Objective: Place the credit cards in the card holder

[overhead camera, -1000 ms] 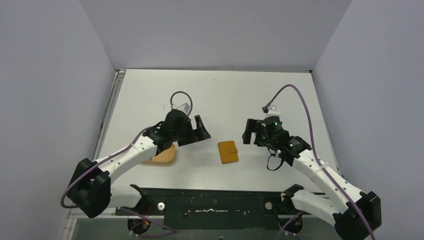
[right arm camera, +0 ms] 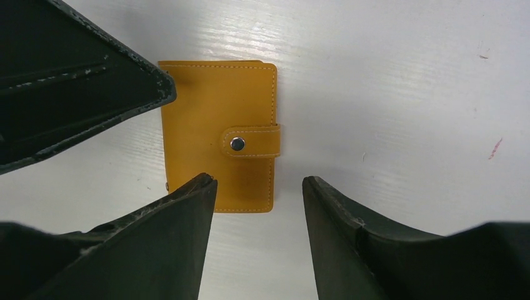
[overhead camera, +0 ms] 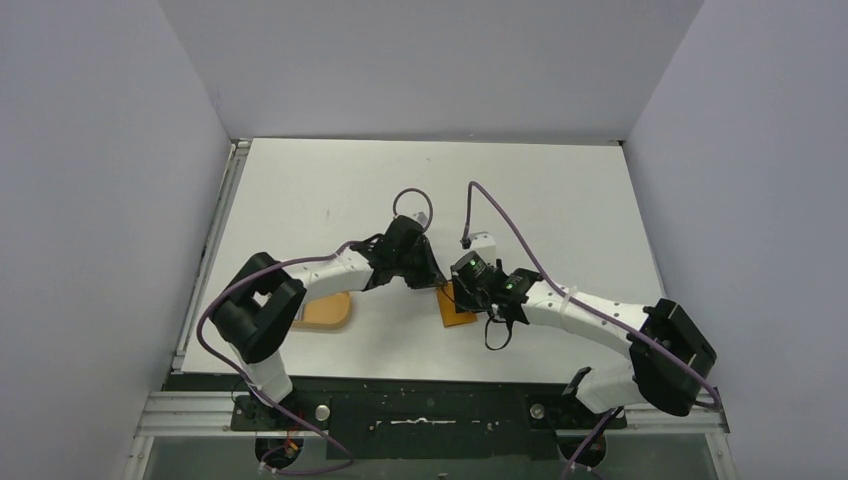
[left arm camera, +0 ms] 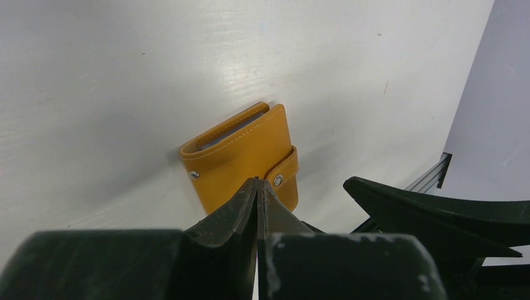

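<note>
The card holder, a tan leather wallet (overhead camera: 457,317), lies on the table, partly covered by both grippers in the top view. Its strap is snapped down in the right wrist view, and a slot opening (left arm camera: 234,130) shows along its edge in the left wrist view. My left gripper is shut, its tips over or at the wallet near the strap, with nothing visible between them. My right gripper is open, nothing between its fingers, with one fingertip overlapping the wallet in view; contact cannot be told. No loose card can be made out.
A tan tray (overhead camera: 325,312) sits at the left under my left arm; its contents are mostly hidden. The two grippers are very close together, and a dark finger of the left one (right arm camera: 125,87) reaches into the right wrist view. The far table is clear.
Both grippers have moved inward to the wallet, the left one rightward and the right one leftward. The left gripper went from open to shut; the right one's fingers have narrowed. The wallet has stayed put.
</note>
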